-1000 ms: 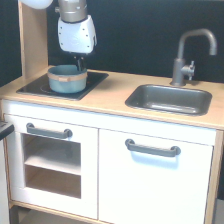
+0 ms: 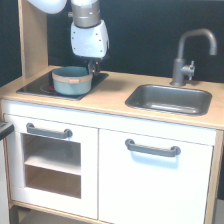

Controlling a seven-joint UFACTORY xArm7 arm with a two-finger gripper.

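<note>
A blue-grey pot (image 2: 72, 82) with a brownish band near its rim sits at the right part of the black stovetop (image 2: 38, 85). My white gripper comes down from above, and its dark fingertips (image 2: 94, 67) are at the right side of the pot's rim. The fingers are small and dark against the dark wall, so I cannot tell whether they are apart or closed, or whether they touch the pot.
To the right, a metal sink (image 2: 168, 99) with a grey faucet (image 2: 184, 64) is set into the wooden counter (image 2: 118, 92). Bare counter lies between stovetop and sink. A wooden post (image 2: 35, 40) rises at the left. Below are an oven door (image 2: 50, 150) and a white cabinet door (image 2: 150, 180).
My gripper has moved right, from above the pot to its right side. The pot stands slightly farther right and nearer the front than before.
</note>
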